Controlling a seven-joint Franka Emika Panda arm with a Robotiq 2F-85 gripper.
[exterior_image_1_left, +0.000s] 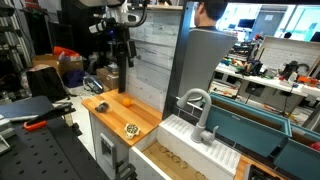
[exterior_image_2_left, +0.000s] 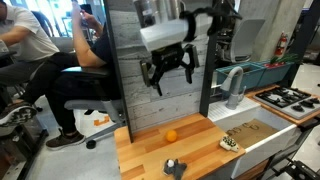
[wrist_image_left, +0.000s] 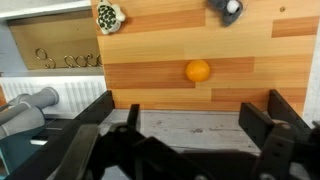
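My gripper hangs above the wooden counter, its two dark fingers spread wide and nothing between them. In the wrist view an orange ball-like object (wrist_image_left: 198, 70) lies on the wood just ahead of the gap between the fingers. A grey object (wrist_image_left: 229, 9) lies at the top edge there, and a pale, speckled round item (wrist_image_left: 109, 17) is at top left. Exterior view 2 shows the gripper (exterior_image_2_left: 173, 88) well above the counter, with the orange object (exterior_image_2_left: 171, 136) below it.
The open drawer (exterior_image_1_left: 182, 160) and sink with a white faucet (exterior_image_1_left: 200, 112) lie right of the counter (exterior_image_1_left: 145, 117). A grey plank wall (exterior_image_1_left: 150, 70) stands behind it. People sit beyond the wall. The wood around the orange object is clear.
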